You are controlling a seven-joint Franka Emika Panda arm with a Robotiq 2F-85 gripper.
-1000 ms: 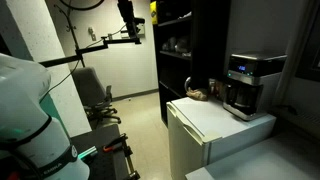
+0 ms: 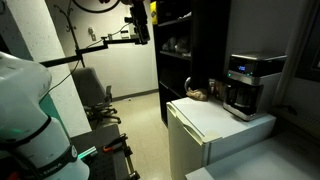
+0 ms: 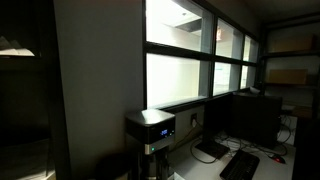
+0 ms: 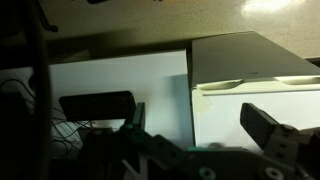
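Note:
My gripper stands open in the wrist view, with no object visible between its two separated dark fingers. Below it are white surfaces, blurred and partly covered by the gripper body. In exterior view 1 the arm's dark end hangs at the top, left of the coffee maker (image 2: 250,85) and well above the white cabinet (image 2: 205,118). That black and silver coffee maker stands upright on the cabinet top, its display lit blue. It also shows in exterior view 2 as a dark box (image 3: 152,125) with a lit display.
Small brownish items (image 2: 197,94) sit beside the coffee maker against the dark shelving. A black rectangular object (image 4: 97,106) lies on the white surface at left in the wrist view. A keyboard (image 3: 240,165) rests on a desk. The cabinet top's front is clear.
In exterior view 1 the arm's end at the top has shifted a little right and shows more of itself. The coffee maker and cabinet have not moved.

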